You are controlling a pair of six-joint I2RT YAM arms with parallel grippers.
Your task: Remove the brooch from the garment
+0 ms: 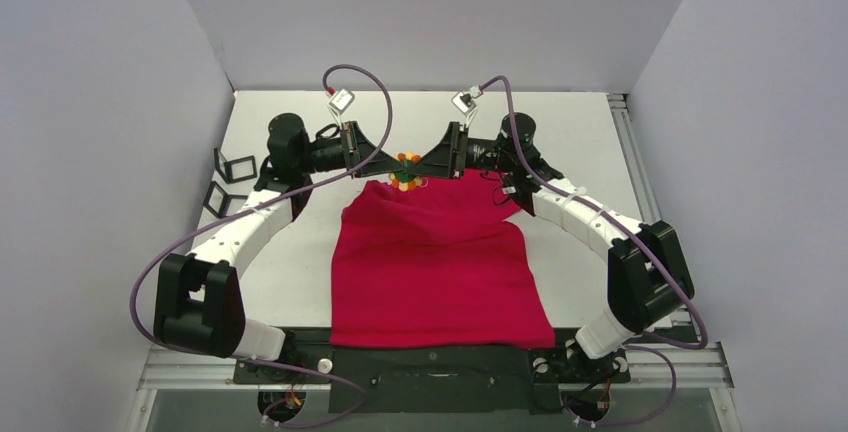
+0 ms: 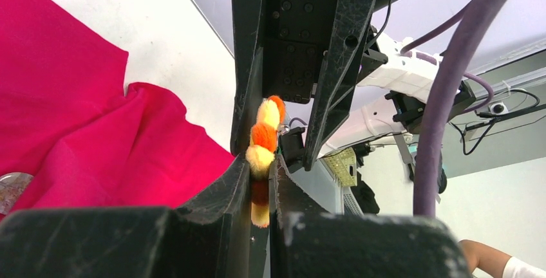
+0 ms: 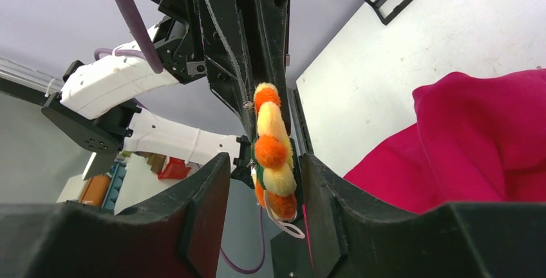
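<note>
A round brooch of orange and yellow pompoms with a green middle (image 1: 405, 178) is held up over the red garment (image 1: 435, 282), clear of the cloth. My left gripper is shut on it, and the pompom rim (image 2: 263, 138) shows edge-on between the fingers. From the opposite side comes my right gripper, its fingers (image 3: 216, 188) apart on either side of the brooch (image 3: 273, 156). Whether they touch it is unclear. A thin white string (image 3: 290, 228) hangs below the brooch in the right wrist view.
Dark frames (image 1: 230, 182) lie at the table's left edge. A shiny round piece (image 2: 13, 189) rests on the garment in the left wrist view. Bare white table (image 1: 580, 172) shows on both sides, with grey walls around.
</note>
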